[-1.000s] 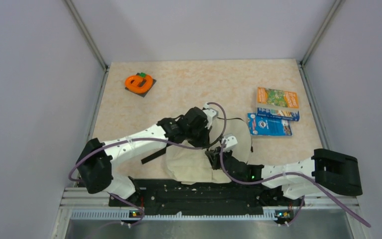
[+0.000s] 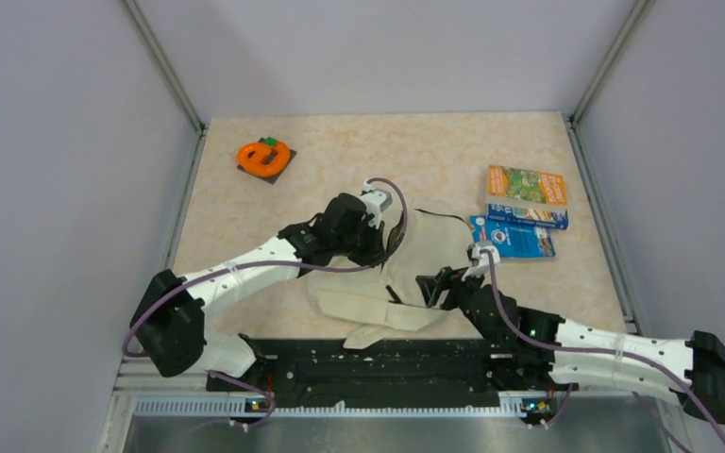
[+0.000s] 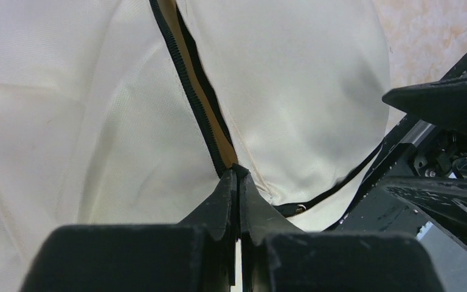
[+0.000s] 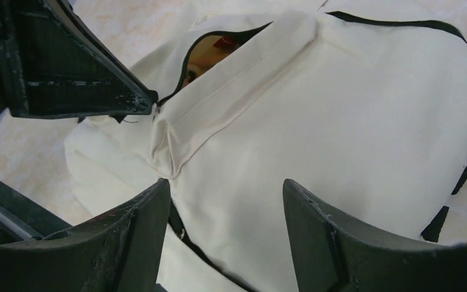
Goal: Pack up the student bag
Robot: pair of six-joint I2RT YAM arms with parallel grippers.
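The cream cloth bag lies in folds at the front middle of the table. Its black zipper gapes in a narrow slit, with brown inside. At the slit's end, my left gripper is shut, its tips meeting on the black zipper edge; the thin piece between them is mostly hidden. Over the bag's lower right part, my right gripper stands open, nothing between its fingers. Through the opening in the right wrist view, an orange-brown item shows inside the bag.
Right of the bag lies a blue book, close to its edge. Behind it are an orange-green book and another blue one partly under it. An orange pumpkin-shaped item rests at back left. The back middle is clear.
My left gripper has moved back and left, and the bag has shifted and creased with it. The right gripper has moved right, away from the left one. The dark strap at left no longer shows.
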